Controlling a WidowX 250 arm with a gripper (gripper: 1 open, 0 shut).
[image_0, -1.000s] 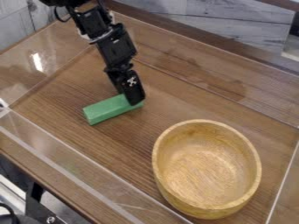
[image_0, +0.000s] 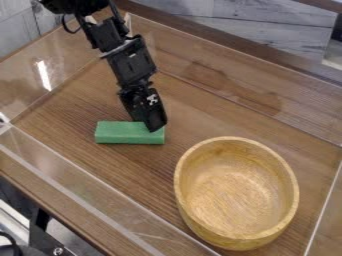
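Observation:
The black robot arm reaches down from the top left to its gripper (image_0: 147, 115) at mid-frame, which is open and low over the far right end of a green block (image_0: 126, 133). The block lies flat on the wooden table (image_0: 80, 180), roughly level left to right. Whether the fingers touch it is hard to tell.
A yellow oval bowl (image_0: 235, 193) takes up the lower right, a short way from the block. The upper right and left of the table are clear. Dark cabling shows at the bottom left corner.
The green block has turned from a diagonal to a level lie, its right end now lower in the view. The arm and gripper reach a little farther toward the bottom of the view.

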